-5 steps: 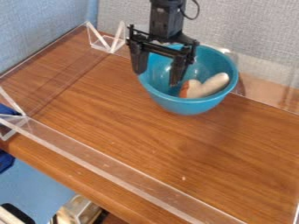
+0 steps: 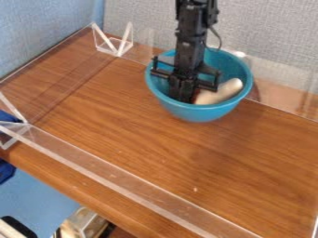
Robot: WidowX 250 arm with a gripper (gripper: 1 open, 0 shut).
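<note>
A blue bowl stands on the wooden table toward the back right. My black gripper reaches down inside it, its fingers low in the bowl; it looks closed, and whether anything is between the fingertips is hidden. A pale elongated object lies in the bowl to the right of the fingers.
The wooden table is clear in the middle and front. Clear acrylic brackets stand at the back left and left edge. Clear strips run along the table's edges, with grey padded walls behind.
My gripper has moved down and deeper into the bowl, and its fingers have drawn closer together.
</note>
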